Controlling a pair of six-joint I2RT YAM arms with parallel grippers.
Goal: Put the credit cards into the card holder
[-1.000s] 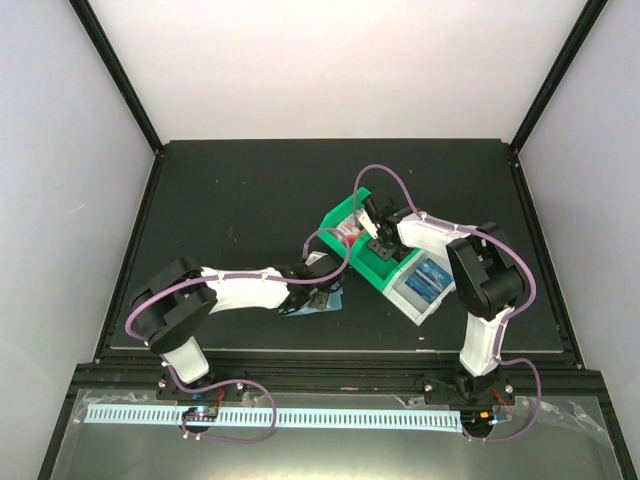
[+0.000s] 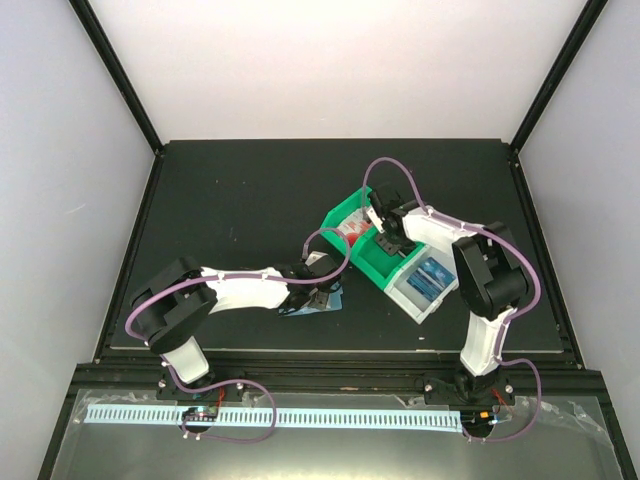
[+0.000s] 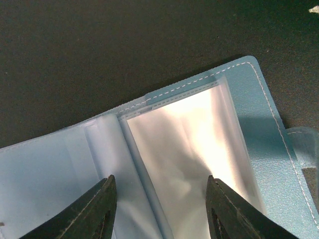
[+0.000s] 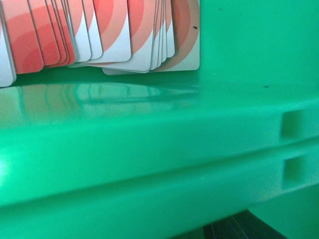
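Note:
The blue card holder (image 3: 279, 164) lies flat on the dark table, with clear sleeves (image 3: 187, 134) facing up. Above it, my left gripper stands open, its fingers (image 3: 104, 204) well apart and no card between them. Red-and-white cards (image 4: 114, 30) are fanned in the far compartment of the green bin (image 2: 368, 262). Blue cards (image 2: 430, 280) lie in its pale near section. Over the bin's middle is my right gripper (image 2: 386, 240). Only a dark bit shows under the green wall in the right wrist view, so its grip is hidden.
The bin's green wall (image 4: 149, 139) fills much of the right wrist view, close to the camera. Open table (image 2: 230, 195) stretches across the back left. The bin stands just to the right of the card holder and the left gripper.
My right arm has shifted slightly to the right and toward the back, uncovering more of the red cards. The left arm looks still in the top view.

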